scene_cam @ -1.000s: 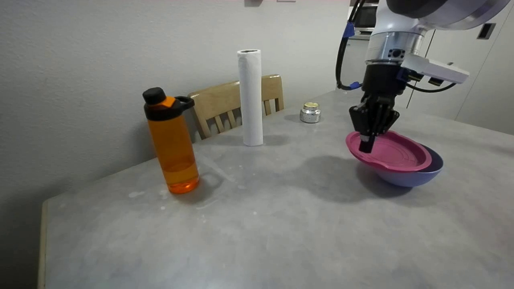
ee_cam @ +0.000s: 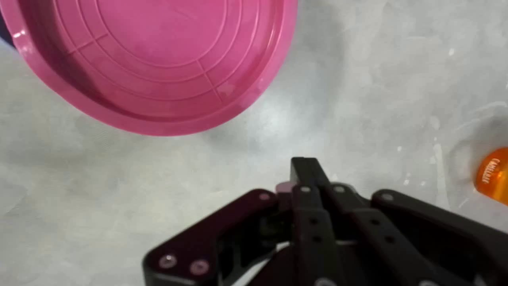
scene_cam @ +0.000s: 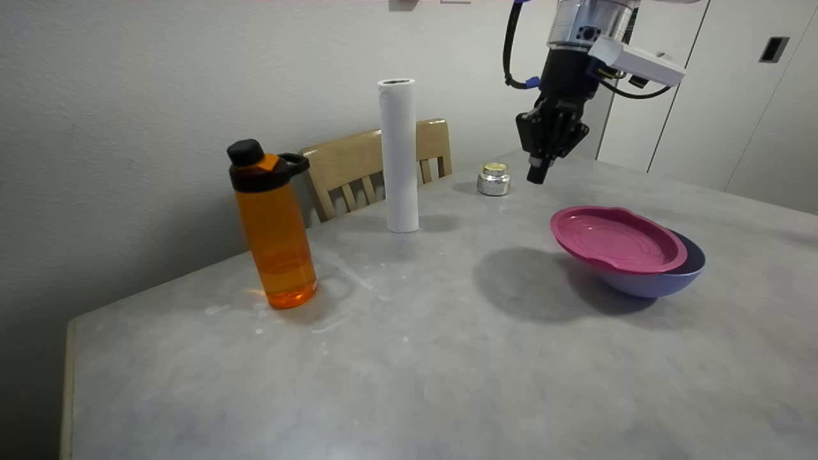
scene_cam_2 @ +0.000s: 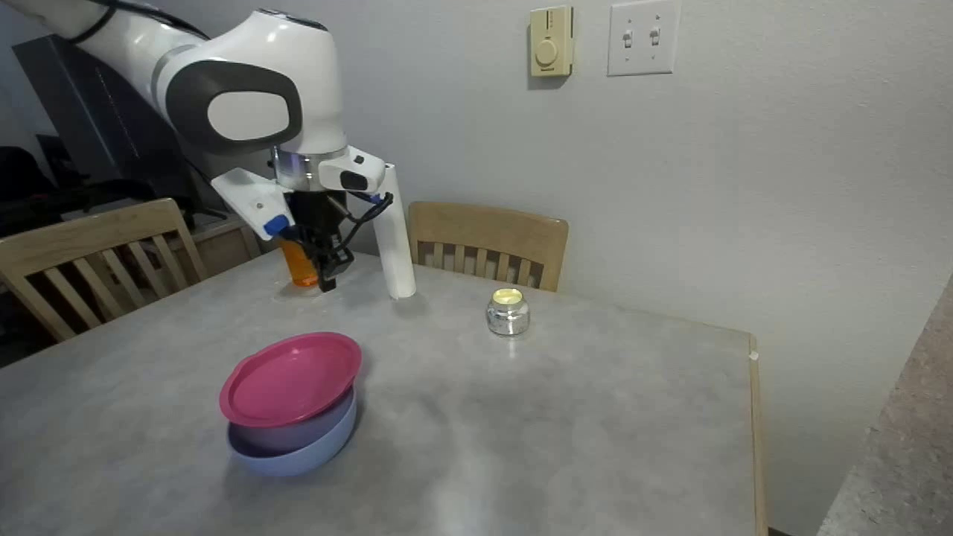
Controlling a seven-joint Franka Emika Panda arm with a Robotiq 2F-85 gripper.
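Observation:
My gripper (scene_cam: 538, 173) is shut and hangs above the table, with nothing showing between its fingers; the wrist view has its fingertips (ee_cam: 304, 167) together over bare tabletop. A pink lid or shallow plate (scene_cam: 613, 237) rests tilted on a blue-purple bowl (scene_cam: 652, 283), one side jutting past the bowl's rim. In exterior view 2 the pink piece (scene_cam_2: 290, 380) leans on top, and two bowl rims seem to show below it, the lower bowl (scene_cam_2: 295, 457) touching the table. The wrist view has the pink piece (ee_cam: 166, 62) at its upper left, apart from the fingers.
An orange bottle (scene_cam: 276, 237) with a black cap stands near the wall edge. A white paper roll (scene_cam: 399, 157) stands upright by a wooden chair (scene_cam: 345, 165). A small silver jar (scene_cam: 493, 180) sits near the back edge. The table's front is clear.
In exterior view 1, my gripper has risen and shifted left and back, away from the pink piece. The pink piece, bowl, bottle, roll and jar have kept their places.

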